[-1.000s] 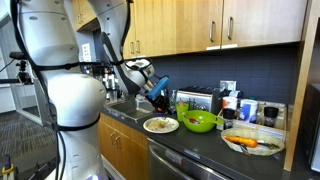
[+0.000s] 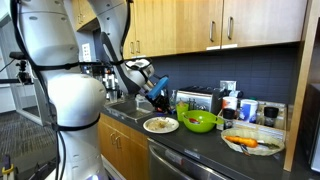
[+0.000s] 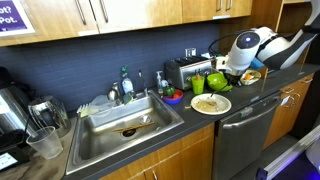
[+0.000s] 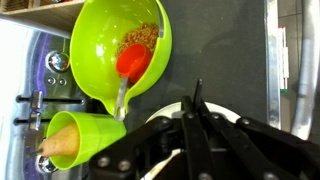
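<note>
My gripper (image 2: 160,104) hangs low over the white plate (image 2: 160,126) on the counter, pointing down. From above, the gripper looks shut, with a narrow dark tip reaching over the plate (image 4: 226,113). What lies between its fingers is too dark to make out. Beside the plate stands a green bowl (image 4: 90,55) with brown grains in it and a red-orange spoon (image 4: 132,62) resting inside, handle over the rim. A green cup (image 4: 90,130) holding a tan object is next to the bowl. My gripper hides much of the plate in the wrist view.
A steel sink (image 3: 120,128) lies to the left of the plate in exterior view 2. Behind stands a toaster (image 3: 190,70). An oval dish (image 2: 250,142) with a carrot is at the right in exterior view 1. Cabinets (image 2: 225,28) hang overhead.
</note>
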